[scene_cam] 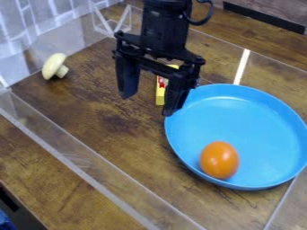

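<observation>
The black gripper [153, 85] hangs over the middle of the wooden surface, open, its two fingers apart on either side of a yellow box [163, 94] with a red patch, which it partly hides; whether it is around the box or above it I cannot tell. An orange round object [218, 160] sits in a large blue bowl [254, 130] at the right. A pale, elongated object [56, 66] lies at the upper left.
Transparent walls border the surface at the left [24, 117]. The wood at the lower left is bare, and there is free room at the back right.
</observation>
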